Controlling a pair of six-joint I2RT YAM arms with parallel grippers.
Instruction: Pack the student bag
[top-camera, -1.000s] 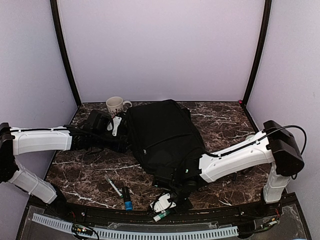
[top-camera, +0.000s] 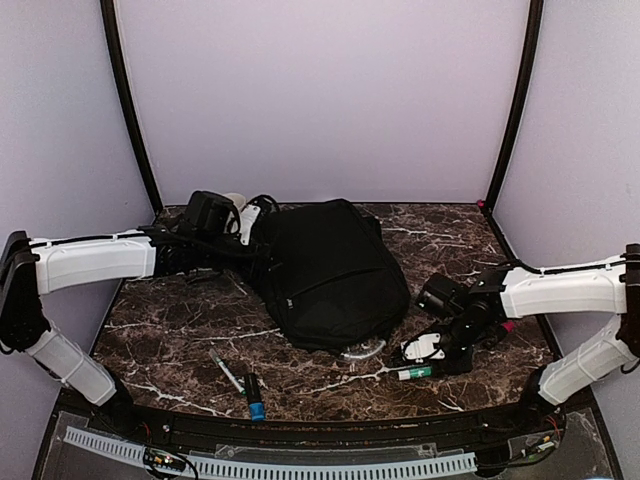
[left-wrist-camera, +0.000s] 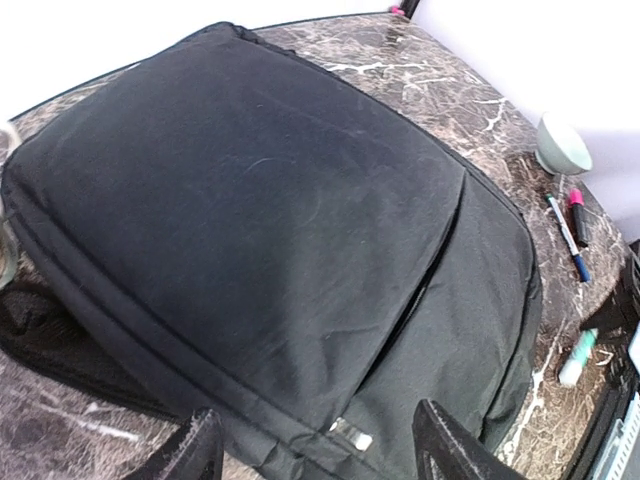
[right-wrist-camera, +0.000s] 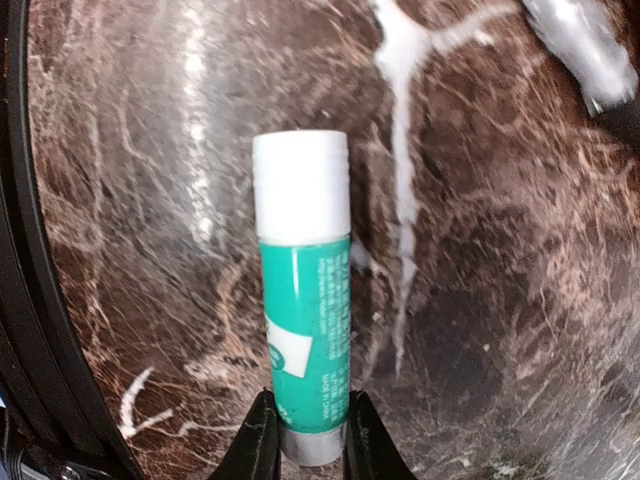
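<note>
The black bag (top-camera: 325, 265) lies flat in the middle of the table, a zipper pull (left-wrist-camera: 350, 434) showing near its front left edge. My left gripper hangs over this edge, its fingers well apart and nothing between them. In front of the bag, on the right, my right gripper is shut on the grey end of a green and white glue stick (right-wrist-camera: 308, 290). The stick's white cap points away from the fingers. From above, the glue stick (top-camera: 414, 373) shows just left of the right gripper.
At front left lie a pale pen (top-camera: 226, 370) and a black marker with a blue end (top-camera: 255, 398). Beyond the bag's right side are a pale bowl (left-wrist-camera: 563, 146), a blue-and-white pen (left-wrist-camera: 568, 238) and a pink-capped marker (left-wrist-camera: 578, 218). A mug (top-camera: 235, 200) is mostly behind the left arm.
My right gripper has travelled right and away from the table's front edge, carrying the glue stick. The left arm has risen toward the back and right, now covering most of the mug.
</note>
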